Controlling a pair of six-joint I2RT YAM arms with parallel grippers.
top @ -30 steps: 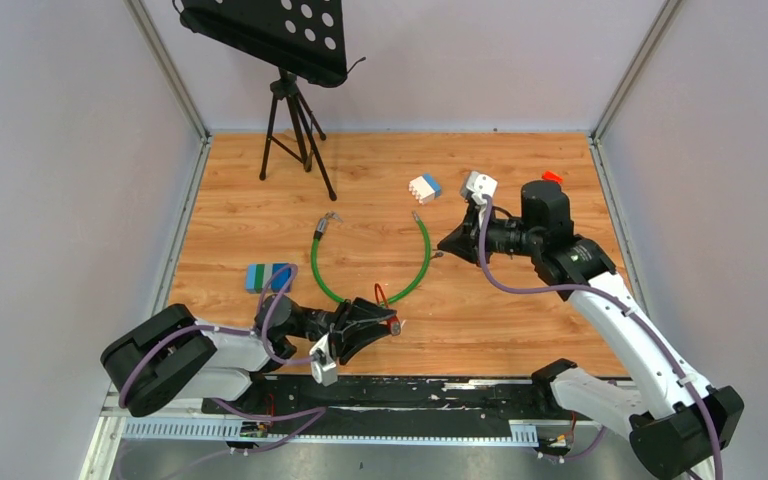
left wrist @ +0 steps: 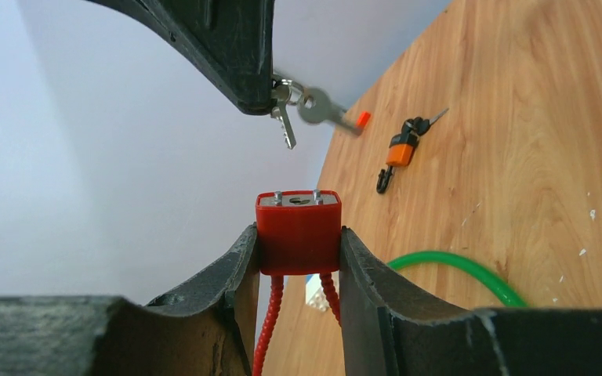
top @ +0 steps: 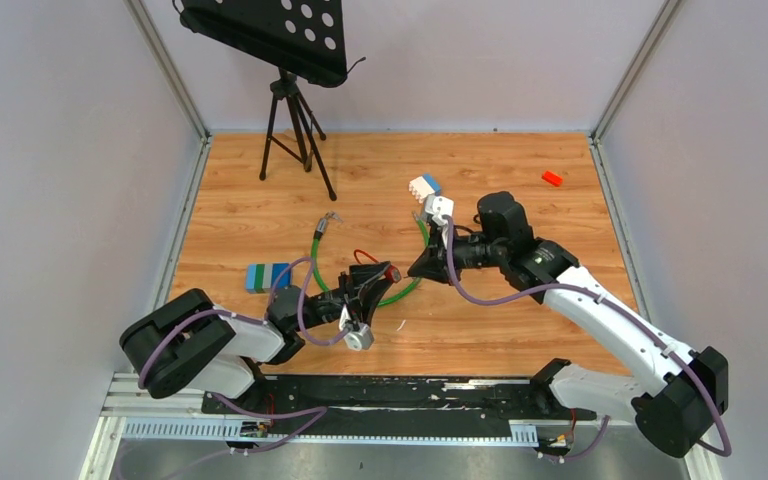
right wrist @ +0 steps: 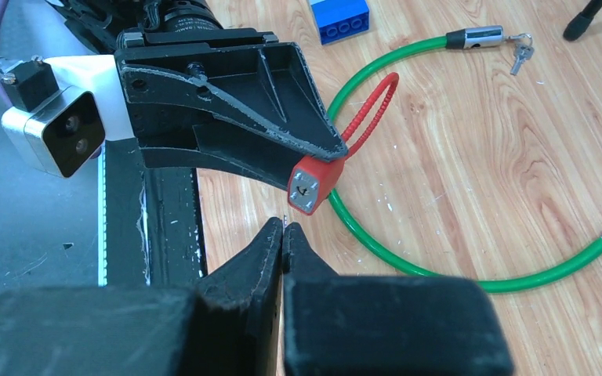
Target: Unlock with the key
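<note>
A red padlock (left wrist: 298, 235) is clasped between the fingers of my left gripper (top: 388, 274), its keyhole face pointing up in the left wrist view and its red shackle sticking out behind. My right gripper is shut on a small silver key (left wrist: 285, 125). That key's blade juts from the fingertips, and a second, blurred key (left wrist: 319, 106) hangs beside it on a ring. In the left wrist view the key is above the keyhole (left wrist: 299, 200), apart from it. From the right wrist the key is almost hidden.
A green cable lock (right wrist: 533, 280) with keys at one end curves over the table beneath the grippers. Toy bricks (top: 268, 278) lie at the left, others (top: 425, 187) further back. An orange-black padlock (left wrist: 401, 149) also lies there. A black stand (top: 298, 130) rises at the back left.
My right gripper has come left and slightly down toward the red padlock. The left one has lifted the padlock up the view and turned it, so the two now nearly meet.
</note>
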